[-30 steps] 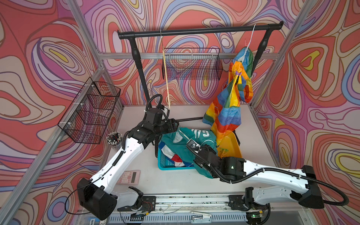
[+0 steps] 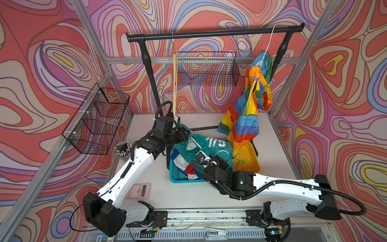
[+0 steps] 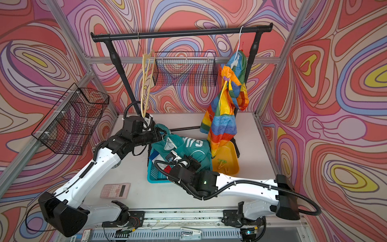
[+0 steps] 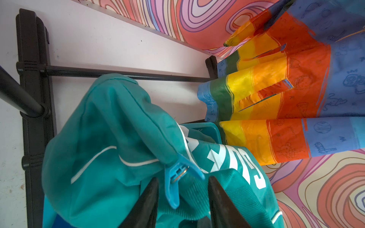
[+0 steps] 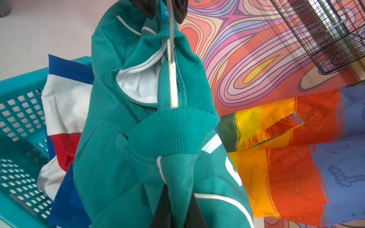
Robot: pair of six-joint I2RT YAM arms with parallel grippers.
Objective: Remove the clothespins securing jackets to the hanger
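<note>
A teal jacket [image 2: 215, 149] with white lettering lies bunched over a blue basket [image 2: 174, 175]. In the left wrist view, a light blue clothespin [image 4: 182, 171] grips a raised fold of it. My left gripper stands open; the pin lies just ahead of its fingers, apparently apart from both. The right wrist view shows a pale hanger rod [image 5: 173, 83] running along the jacket's neck opening, and the left fingers [image 5: 181, 8] beside the pin's blue edge. There my right gripper is shut on a narrow fold of teal cloth.
A rainbow jacket [image 2: 241, 117] hangs from the rack bar [image 2: 217, 33] on the right. Below it stands a yellow tray [image 2: 250, 159] with green pins inside. An empty wooden hanger [image 2: 175, 80] hangs just above the left arm. A pink calculator lies on the front left of the table.
My right gripper has moved left with its cloth. The left gripper has drawn back slightly left, and teal cloth now rises beside its fingers. The empty wooden hanger has swung left and turned.
</note>
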